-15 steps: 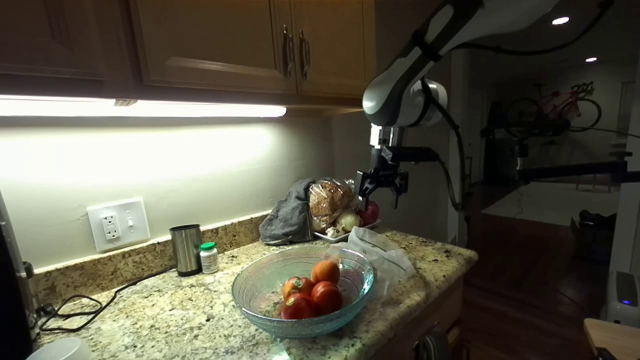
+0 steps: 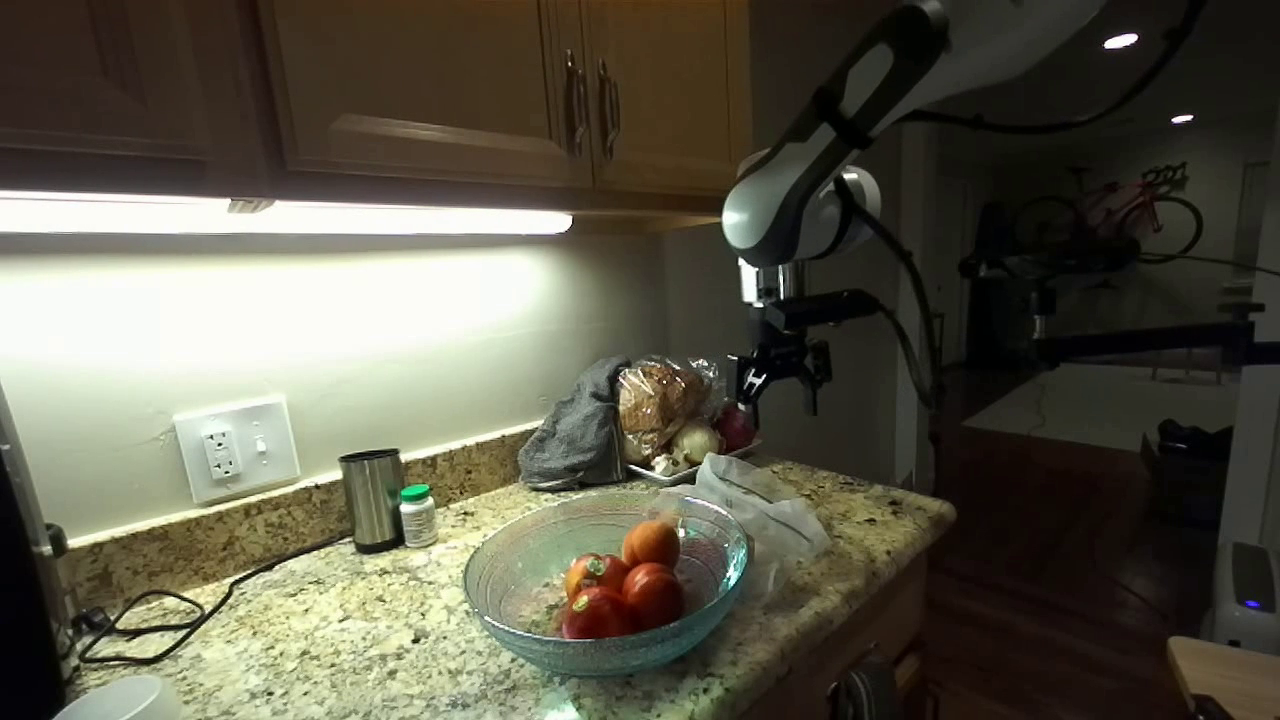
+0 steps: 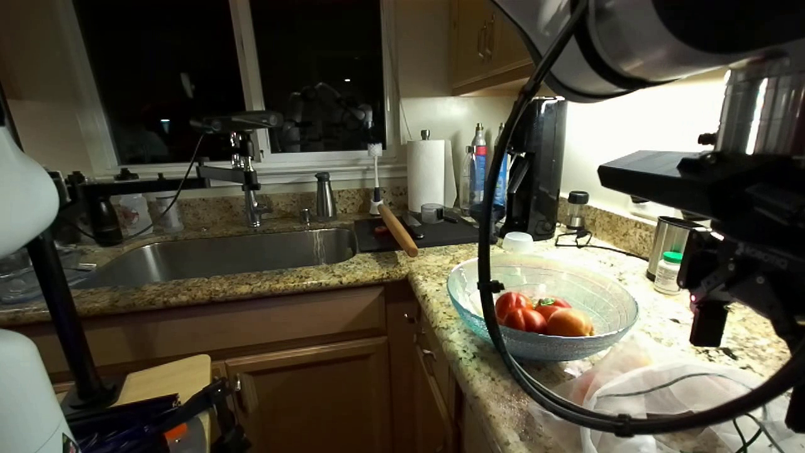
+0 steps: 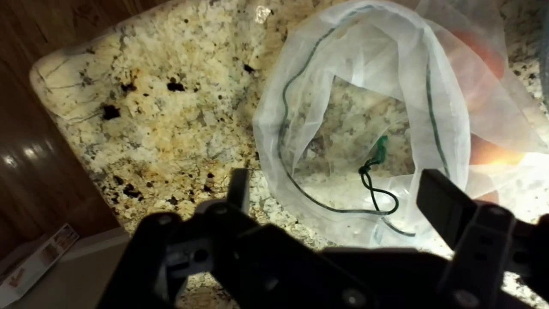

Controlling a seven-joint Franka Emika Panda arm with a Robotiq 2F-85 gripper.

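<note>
Above the counter's far right end hangs my gripper (image 2: 782,396), open, with nothing held between its fingers. Beneath it in the wrist view lies a white mesh bag (image 4: 360,67), its mouth spread wide and a dark green drawstring (image 4: 378,201) looped across the opening. Orange-red shapes show blurred through the mesh at the right. In exterior view 1 the same bag (image 2: 768,510) is crumpled behind the glass bowl (image 2: 504,618). Several tomatoes (image 2: 654,594) and an orange fruit (image 2: 651,544) are in the bowl.
Along the wall stand a steel tumbler (image 2: 373,498), a green-capped bottle (image 2: 417,516), a grey cloth (image 2: 579,426) and a tray with bagged bread (image 2: 660,406) and onions. Bare granite (image 4: 170,128) extends left of the bag to the counter's edge in the wrist view.
My gripper has shifted slightly to the right in exterior view 1 and turned a little, still above the counter. Bag, bowl and fruit have stayed put.
</note>
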